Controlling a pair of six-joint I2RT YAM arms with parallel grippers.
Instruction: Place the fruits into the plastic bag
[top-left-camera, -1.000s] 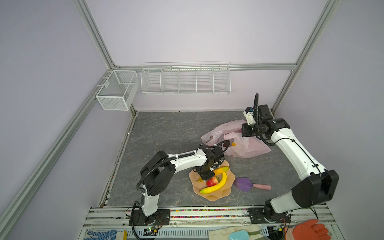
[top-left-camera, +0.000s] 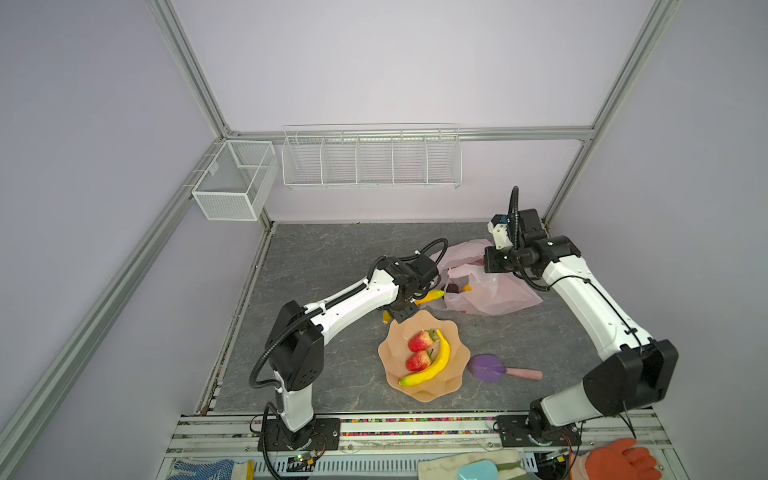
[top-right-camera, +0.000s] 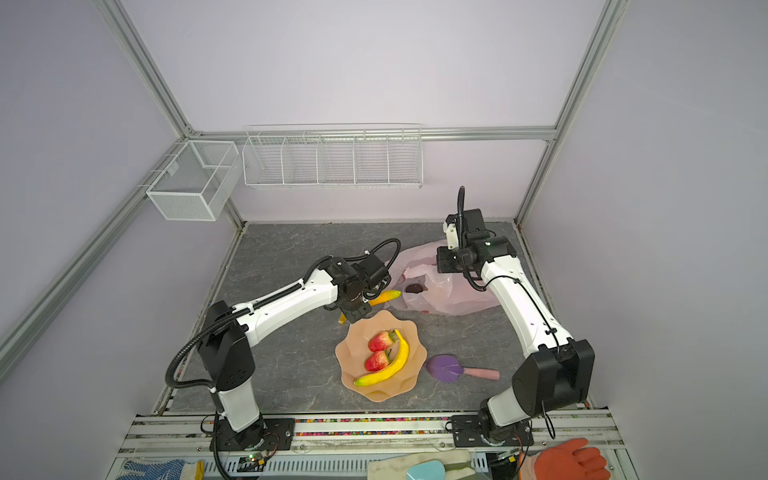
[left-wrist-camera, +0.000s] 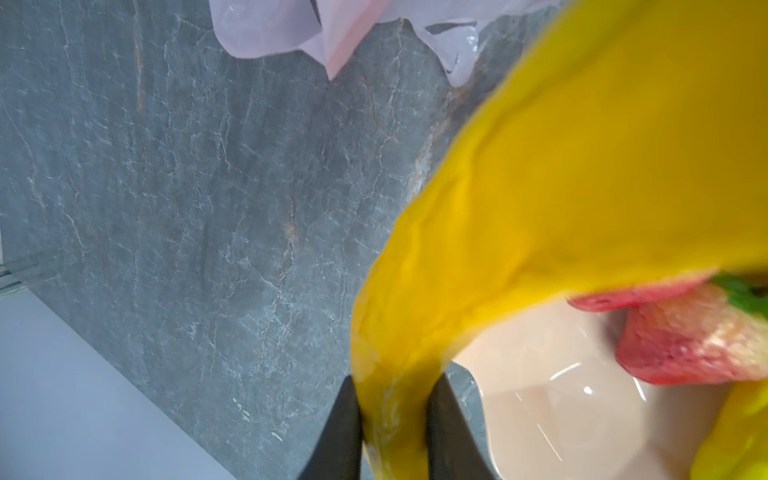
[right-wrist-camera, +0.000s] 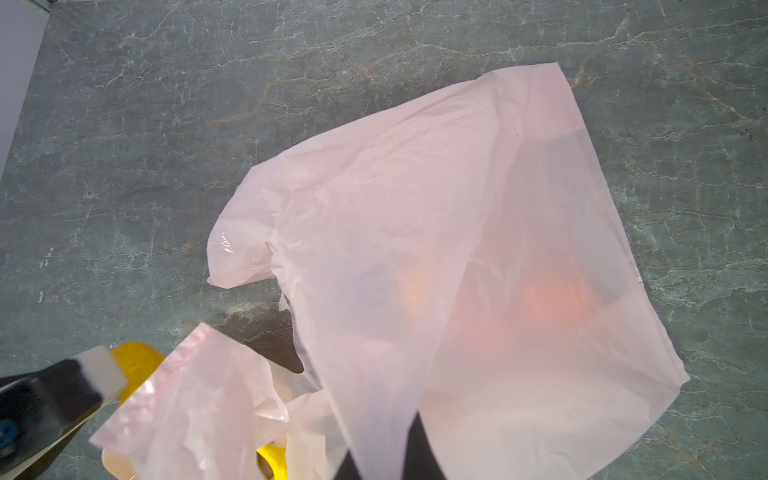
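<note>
My left gripper is shut on a yellow banana (left-wrist-camera: 544, 192), raised just past the back rim of the scalloped peach bowl (top-left-camera: 389, 360). The bowl holds two red fruits (top-left-camera: 418, 360) and another banana (top-left-camera: 436, 364). Behind it lies the pink plastic bag (right-wrist-camera: 560, 384), with faint orange-red shapes showing through. My right gripper is shut at the bag's upper layer, the plastic running between its fingers.
A purple paddle (top-left-camera: 485, 367) with a pink handle lies right of the bowl. The table's left and back-left are bare. Wire baskets (top-left-camera: 372, 156) hang on the back wall.
The left gripper has lifted the banana up out of the bowl and moved it back toward the bag. The right arm is almost unchanged.
</note>
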